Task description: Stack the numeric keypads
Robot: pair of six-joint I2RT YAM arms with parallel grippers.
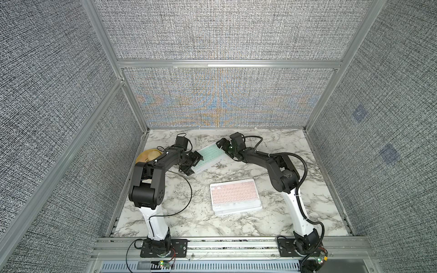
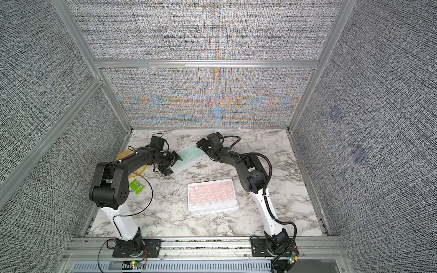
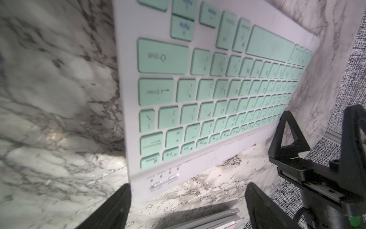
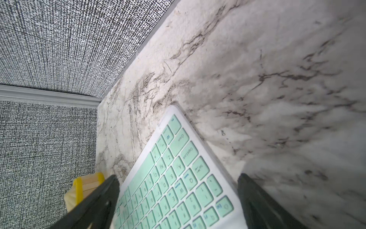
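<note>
A mint-green keyboard (image 1: pixel 211 156) lies slanted on the marble table at the back, with one gripper at each short end. My left gripper is open; its blurred fingertips are spread wide near the keyboard's corner with the small switches. At the far end, my right gripper also stands open, its fingers to either side of the green keyboard (image 4: pixel 179 171), and no grip on it shows. Nearer the front, a pink keyboard (image 1: pixel 235 193) rests on what looks like a stack of white keyboards.
A yellow bowl (image 2: pixel 138 169) sits at the left, partly behind the left arm. Near it lies a green packet (image 2: pixel 136 186). The marble table (image 1: pixel 282 218) is bare on the right and in front of the pink keyboard.
</note>
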